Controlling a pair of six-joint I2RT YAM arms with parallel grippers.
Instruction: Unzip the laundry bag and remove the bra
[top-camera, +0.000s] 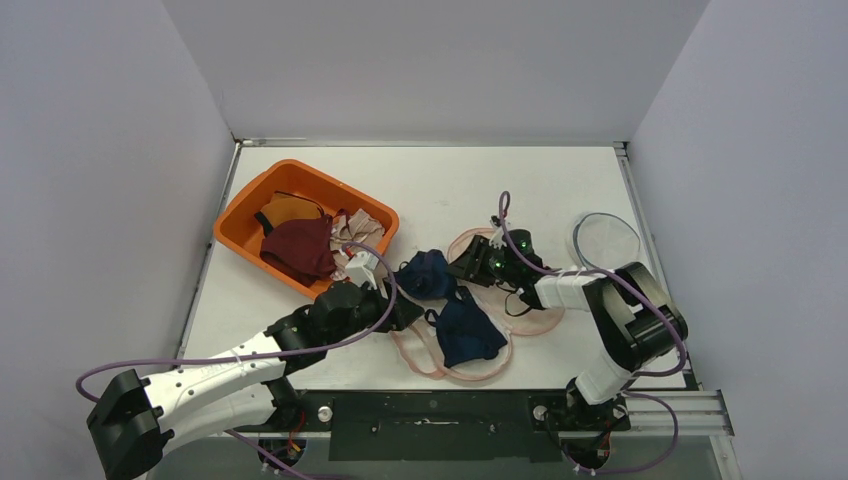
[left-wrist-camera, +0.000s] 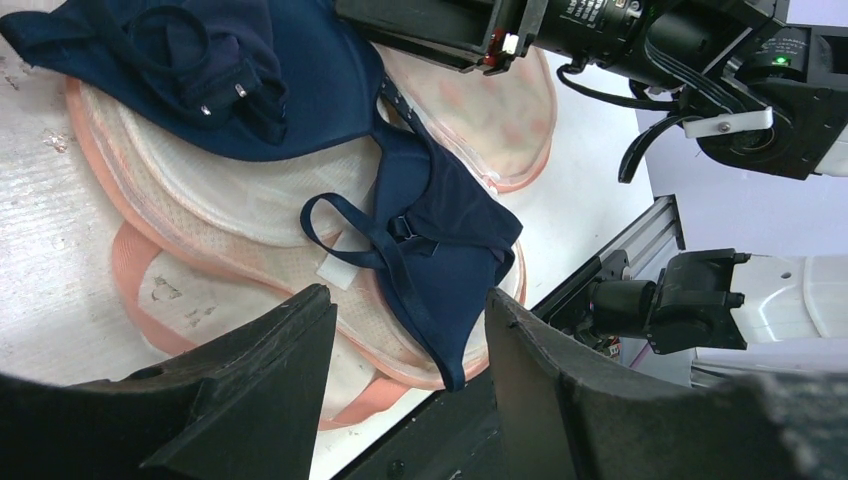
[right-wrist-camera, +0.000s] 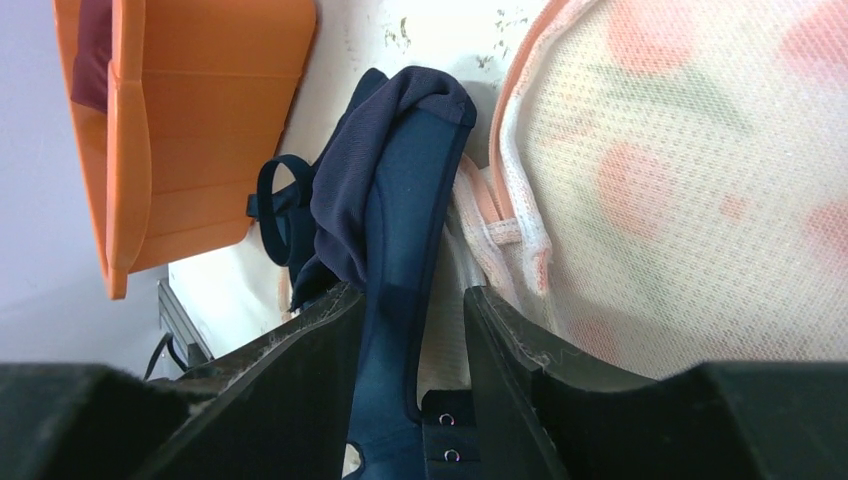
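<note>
The navy bra (top-camera: 466, 328) lies spread out on the pale mesh laundry bag (top-camera: 540, 322), which has pink trim. One cup lies toward the orange bin and the other toward the table's front edge. My right gripper (top-camera: 458, 268) is at the bra's upper part. In the right wrist view its fingers stand part open, with a navy band (right-wrist-camera: 395, 260) running between the fingers and hook fittings near the right one. My left gripper (top-camera: 406, 314) hangs open near the bag's left side. A navy strap and the bag's pink-trimmed edge show between its fingers. The zipper pull cannot be made out.
At the back left stands an orange bin (top-camera: 345, 183) holding maroon, tan and beige garments (top-camera: 302, 245). A round, clear-topped item (top-camera: 608, 241) lies at the right edge. The back middle of the white table (top-camera: 450, 180) is clear.
</note>
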